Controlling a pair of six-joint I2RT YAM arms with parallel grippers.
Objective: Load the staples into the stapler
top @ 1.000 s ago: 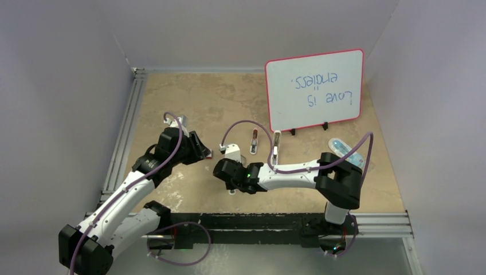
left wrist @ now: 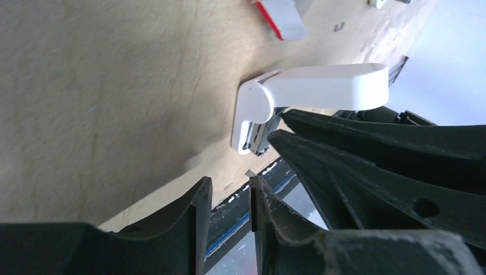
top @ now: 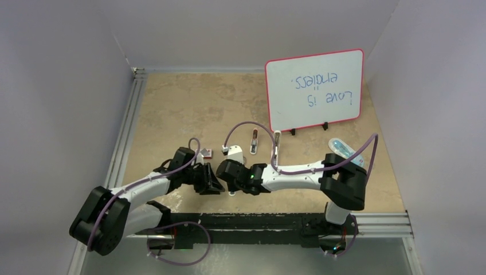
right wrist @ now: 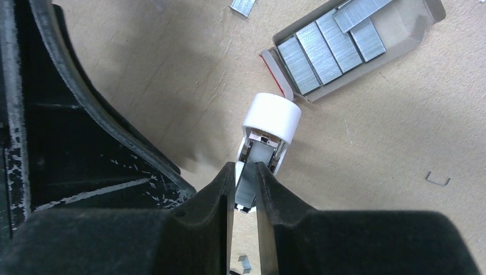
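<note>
The white stapler stands with its top arm raised, seen from the side in the left wrist view. Within its channel lies a grey staple strip. My right gripper is slightly open, its fingers close around the strip's near part; whether they touch it cannot be told. From the left, my left gripper approaches the stapler's front, its fingers a little apart with nothing between them. An open staple box with several grey strips sits just beyond the stapler. From above, the right gripper hides most of the stapler.
Two slim objects, one red-tipped and one white, lie behind the right arm. A whiteboard stands at the back right. A blue-white packet lies at right. Loose staples dot the table; its back left is clear.
My left gripper has swung from beside the staple box towards the front and right, and now sits close to the right gripper. The right arm has barely shifted.
</note>
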